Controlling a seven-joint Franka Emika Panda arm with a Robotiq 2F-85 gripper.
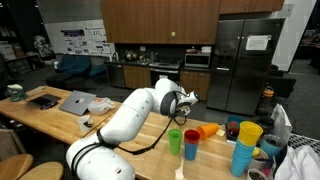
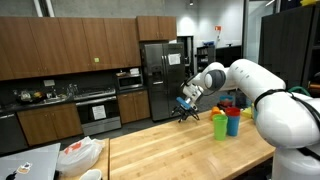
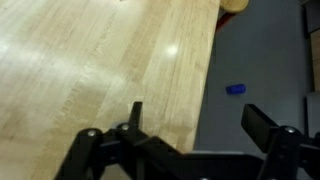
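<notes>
Two dark fingers of my gripper stand wide apart in the wrist view, with nothing between them. Beneath them run the bare wooden table, its edge and the grey floor. In exterior view 1 the gripper is small, at the end of the white arm above the far part of the table. A green cup and a red-and-blue cup stand on the table nearer the camera. An orange object lies a little behind them.
Stacked blue and yellow cups crowd the table's right side beside a white plastic bag. A laptop rests at the left. In exterior view 2 a wide stretch of table is clear. On the floor lies a small blue item.
</notes>
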